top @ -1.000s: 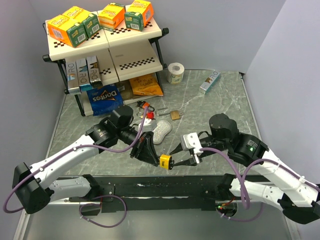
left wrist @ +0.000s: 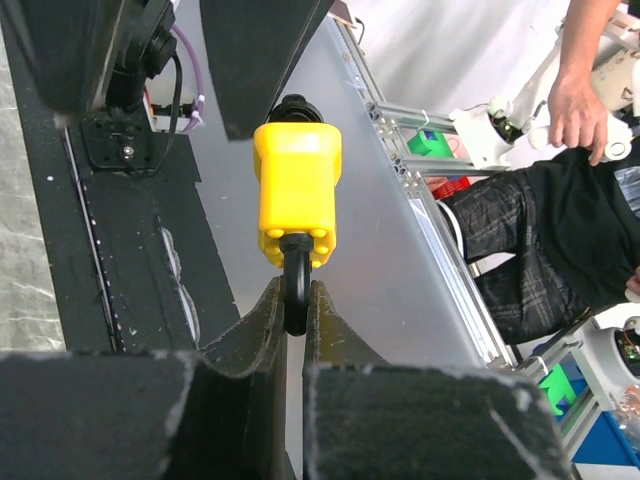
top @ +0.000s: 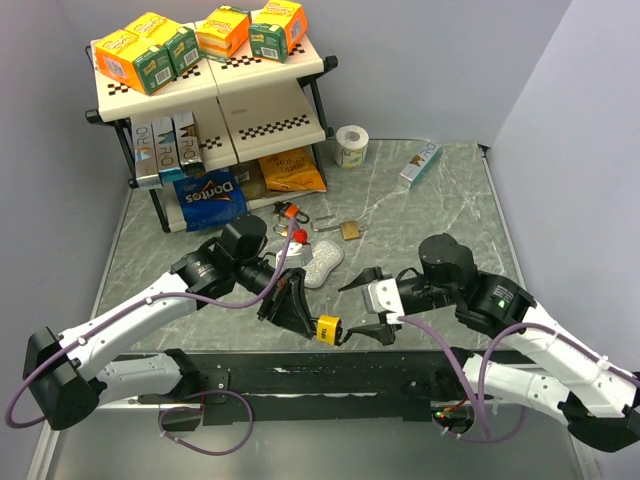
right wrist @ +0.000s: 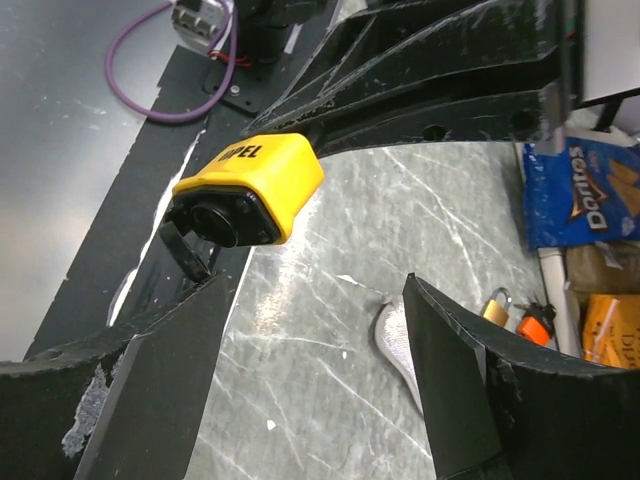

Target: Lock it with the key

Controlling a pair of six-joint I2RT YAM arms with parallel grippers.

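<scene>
A yellow lock point(top: 328, 329) point(left wrist: 297, 180) point(right wrist: 253, 180) with black parts hangs in the air over the front of the worktop. My left gripper point(top: 312, 325) is shut on a black part of it. My right gripper point(top: 362, 308) stands part open beside the lock, nothing between its fingers; in the left wrist view its dark fingers loom above the lock. I cannot make out a key in either gripper.
A padlock point(top: 350, 230), small red items point(top: 299, 234) and a white oval object point(top: 322, 262) lie on the marble worktop point(top: 420, 200). The shelf with boxes and bags stands at the back left. The worktop's right side is mostly clear.
My right gripper has moved slightly toward the back and down, close beside the lock, its fingers farther apart. My left gripper, still holding the lock, has moved slightly down in the top view.
</scene>
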